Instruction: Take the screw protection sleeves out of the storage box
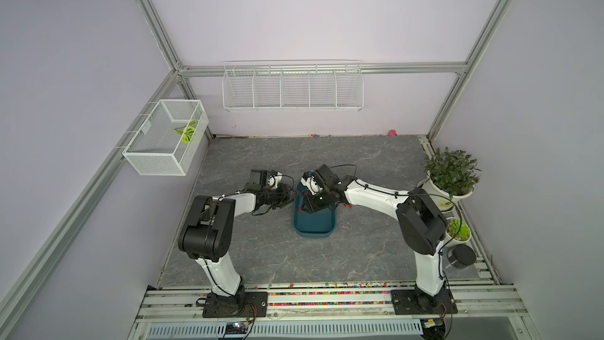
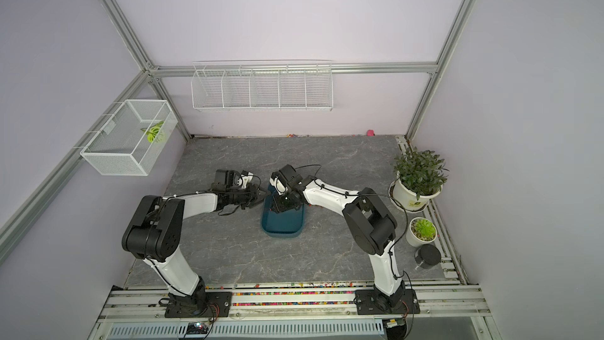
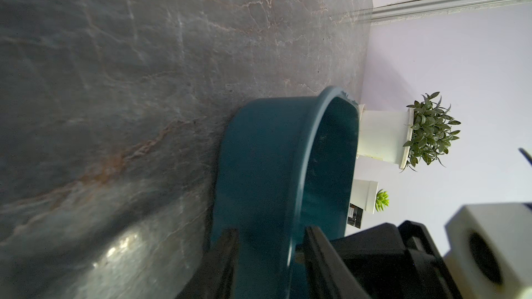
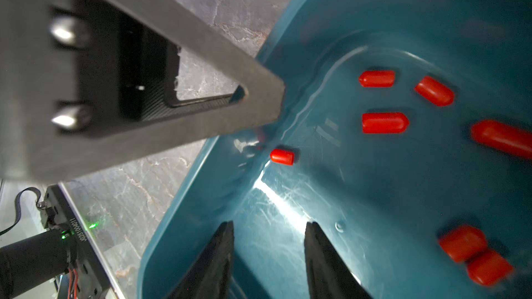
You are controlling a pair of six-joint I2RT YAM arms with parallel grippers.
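Note:
Several small red screw protection sleeves (image 4: 385, 123) lie scattered on the floor of the blue-green storage box (image 1: 314, 235). One small sleeve (image 4: 282, 156) sits apart near the side wall, just beyond my right fingertips in the right wrist view. Over the inside of the box, my right gripper is open with nothing between its fingers. My left gripper is shut on the box's side wall, a finger on either side of the rim. In the top views the right arm covers most of the sleeves in the box.
Outside the box, a few red sleeves (image 1: 347, 205) show on the table beside the right arm. Potted plants (image 2: 420, 176) and a dark cup (image 2: 427, 255) stand at the right edge. Bare table (image 1: 302, 264) lies in front of the box.

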